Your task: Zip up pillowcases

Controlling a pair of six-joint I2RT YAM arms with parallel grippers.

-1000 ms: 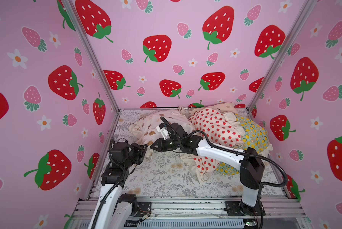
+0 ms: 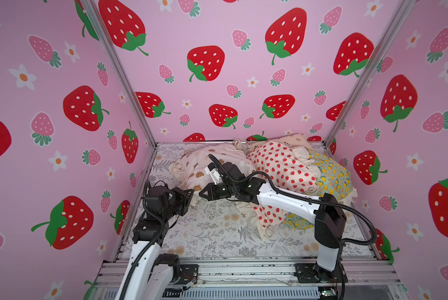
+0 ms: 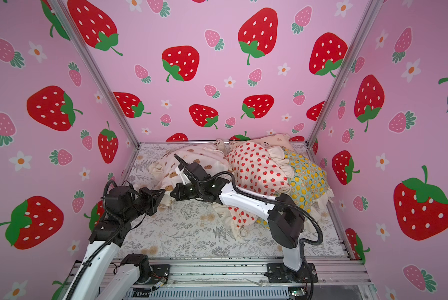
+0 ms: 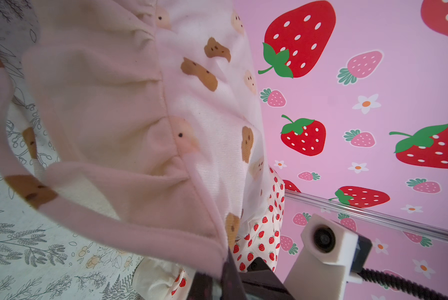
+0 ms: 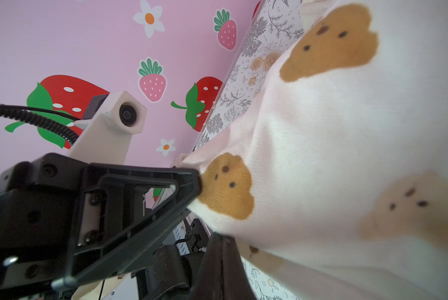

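A pale pink pillowcase with brown bears [image 2: 214, 156] lies plump at the back left, its front corner drawn toward both grippers. My left gripper [image 2: 191, 193] is shut on that corner; in the left wrist view the pink hem [image 4: 134, 231] runs to its fingertips. Facing it from the right, a small gap away, is my right gripper [image 2: 201, 194]. Its fingers [image 5: 211, 280] look close together beside the cloth's lower edge in the right wrist view, and whether anything is between them cannot be made out. No zipper or pull shows clearly.
A strawberry-dotted pillowcase [image 2: 283, 162] and a yellow-patterned one [image 2: 331, 175] are piled at the right, partly under the right arm. Another pale pillow [image 2: 296, 140] lies behind them. The front middle of the patterned table [image 2: 219, 235] is bare.
The right gripper has crept slightly right and down, away from the left gripper. The left arm and the pillowcases look unmoved.
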